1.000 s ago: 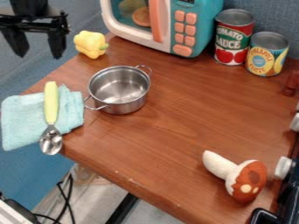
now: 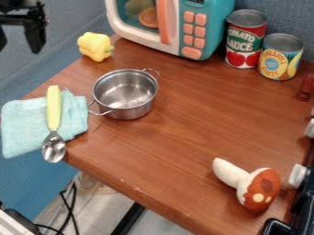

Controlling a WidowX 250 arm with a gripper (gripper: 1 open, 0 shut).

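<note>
The black gripper (image 2: 18, 33) hangs at the top left edge, partly cut off, above and left of the table, apart from the objects; its fingers point down with space between them. On the table, a steel pot (image 2: 124, 92) with two handles stands at the centre left. A spoon (image 2: 54, 125) with a yellow handle lies on a light blue cloth (image 2: 25, 128) at the left edge. A yellow toy (image 2: 95, 46) sits at the back left. A mushroom toy (image 2: 254, 187) lies at the front right.
A teal toy microwave (image 2: 200, 23) stands at the back, beside a tomato sauce can (image 2: 244, 41) and a second can (image 2: 280, 58). A small red bottle (image 2: 306, 87) and dark objects line the right edge. The middle of the wooden table (image 2: 196, 119) is clear.
The gripper has moved a little to the left and up, further out of frame. The objects on the table are unchanged.
</note>
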